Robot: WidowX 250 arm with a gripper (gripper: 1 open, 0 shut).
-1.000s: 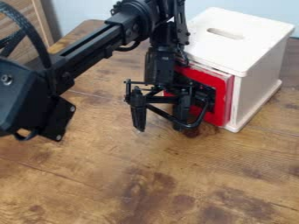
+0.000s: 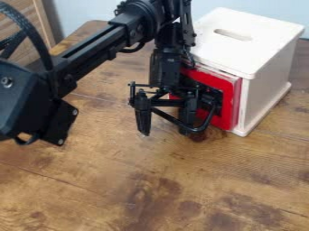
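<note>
My gripper (image 2: pixel 169 117) points down just in front of a white box (image 2: pixel 251 50) with a red front panel (image 2: pixel 226 83), at the upper right. Its two black fingers stand apart, open, one left of the panel and the other against or just before it. I cannot tell whether it touches the panel. The arm hides much of the red front.
The wooden table (image 2: pixel 145 189) is clear in the foreground and at the right. A slot is cut in the box's top. The arm's body fills the upper left.
</note>
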